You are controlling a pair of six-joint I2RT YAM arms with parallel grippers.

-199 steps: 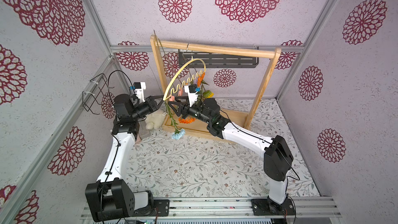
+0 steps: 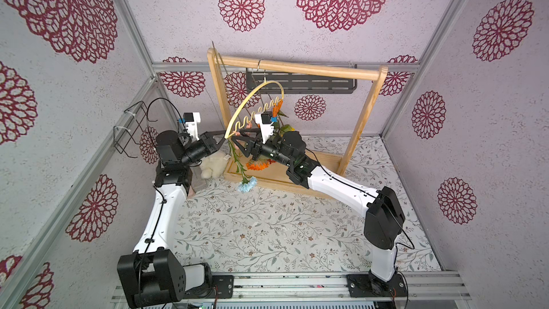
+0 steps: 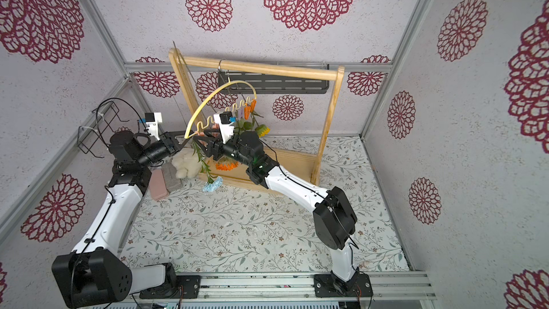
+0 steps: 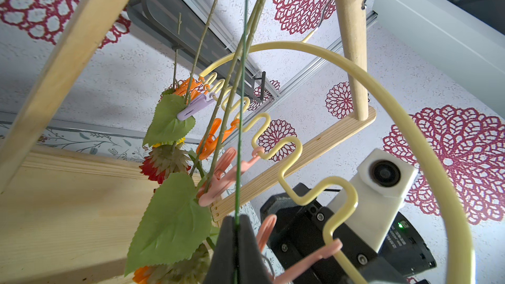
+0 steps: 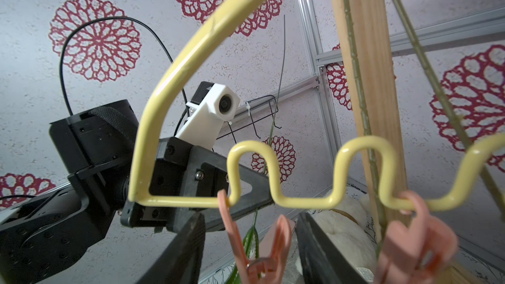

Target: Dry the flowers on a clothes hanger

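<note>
A yellow clothes hanger [image 2: 239,108] hangs from the wooden rack, with coloured clips along its wavy bar. The light blue flower [image 2: 247,184] points head down below the hanger's left end. My left gripper is shut on its thin green stem [image 4: 241,126], which runs up between the fingertips. At the bar's end hangs a pink clip [image 5: 261,268]. My right gripper is part open around that clip, one finger [image 5: 185,249] on each side, with gaps showing. Other flowers hang by their stems from an orange clip [image 4: 214,139] and another pink clip [image 4: 223,178].
The wooden rack [image 2: 297,67] stands at the back over its wooden base [image 2: 320,163]. A white plush toy [image 2: 214,164] sits left of the base. A wire basket [image 2: 127,131] is on the left wall. The front of the patterned table [image 2: 274,234] is clear.
My right gripper has shifted slightly up and closer around the end clip, which it now partly hides. The left arm and the blue flower look almost unmoved.
</note>
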